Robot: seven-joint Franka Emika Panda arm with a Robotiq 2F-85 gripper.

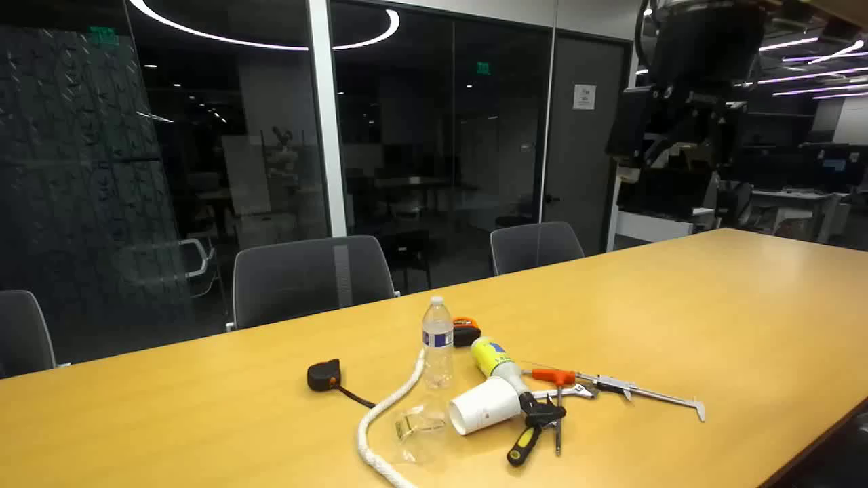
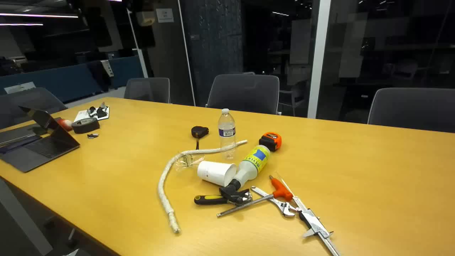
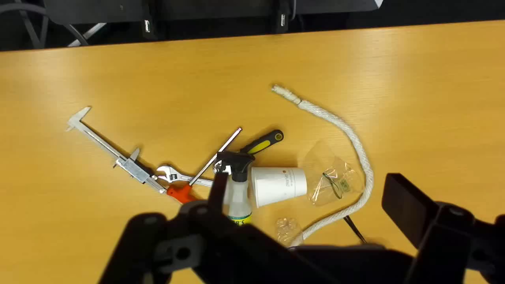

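Note:
High above the table, my gripper stands open, its two dark fingers wide apart with nothing held between them. Exterior view 1 shows the same gripper (image 1: 663,175) dark and blurred at the upper right, well clear of every object. Below lie a white paper cup (image 2: 216,172) on its side, a spray bottle (image 2: 251,164) tipped over against it, and an upright water bottle (image 2: 226,132). A white rope (image 3: 352,137) curves around a clear plastic bag (image 3: 331,180). In the wrist view the gripper hides part of the spray bottle.
Nearby lie an orange T-handle tool (image 2: 281,190), an adjustable wrench (image 2: 277,204), a caliper (image 2: 315,224), a black tape measure (image 2: 199,132) and an orange one (image 2: 271,140). A laptop (image 2: 47,140) and tape roll (image 2: 85,125) occupy the far left. Exterior view 1's right table side is bare.

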